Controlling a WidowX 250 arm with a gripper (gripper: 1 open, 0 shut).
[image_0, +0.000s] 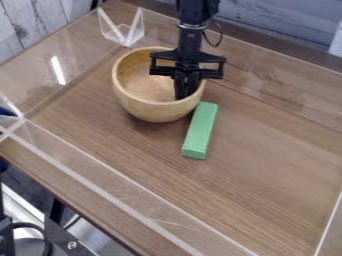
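Note:
A large beige bowl (142, 100) sits on the wooden table toward the upper middle. The black gripper (186, 80) reaches down from the top into the right side of the bowl, near its rim. Its fingertips are dark and small, and nothing can be made out between them; it looks shut. A green rectangular block (201, 130) lies just right of the bowl, lengthwise toward the front.
A clear plastic piece (123, 30) stands behind the bowl at upper left. The right and front of the table (254, 190) are clear. Dark cables lie at the lower left edge.

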